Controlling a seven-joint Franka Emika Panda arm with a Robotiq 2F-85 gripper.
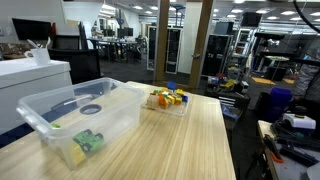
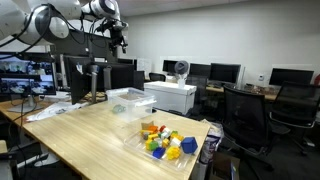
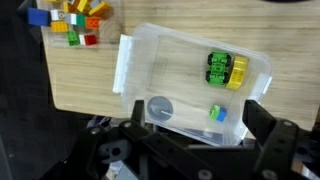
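Observation:
A clear plastic bin stands on the wooden table; the wrist view looks down into it. Inside lie a green and yellow toy, a small blue and green block and a grey round piece. High above the table in exterior view 2 is my gripper. The wrist view shows its black fingers spread wide at the lower left and right, the bin visible between them and nothing held. Colourful blocks fill a shallow tray apart from the bin.
Bare tabletop lies in front of the bin and tray. A white cabinet stands behind the table. Office chairs and monitors are farther back.

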